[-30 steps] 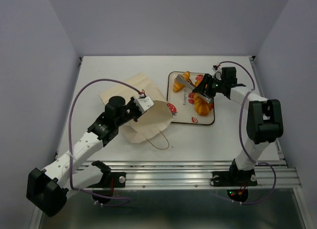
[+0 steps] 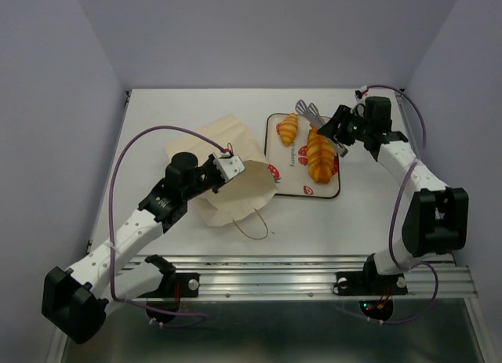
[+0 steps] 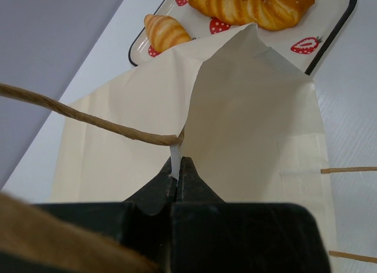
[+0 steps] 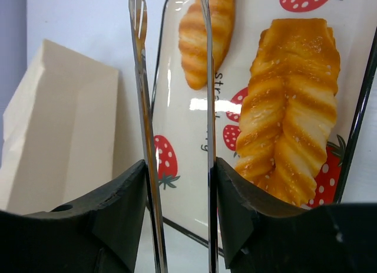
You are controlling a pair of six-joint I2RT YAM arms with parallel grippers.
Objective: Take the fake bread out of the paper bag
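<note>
My left gripper is shut on the rim of the cream paper bag (image 2: 249, 192), beside its twisted handle. The bag lies with its mouth toward the right, and its deeper inside is hidden. In the right wrist view, metal tongs (image 4: 145, 122) stand between the fingers of my right gripper, which press on both arms. Nothing shows between the tongs' slotted heads (image 2: 307, 110). A small croissant-shaped bread (image 2: 288, 129) and a larger braided bread (image 2: 321, 163) lie on the strawberry tray (image 2: 289, 176). The tongs hover over the tray, partly covering the braided one.
The tray sits right of the bag, its dark edge close to the bag's mouth. A second handle loop (image 2: 252, 230) lies on the white table (image 2: 329, 230) in front of the bag. Bare table extends behind the bag and along the front.
At the small bread one second ago, the tongs are now off it, and it is still on the tray. Now they are wider and have pulled away, up and right. The left gripper keeps its hold.
</note>
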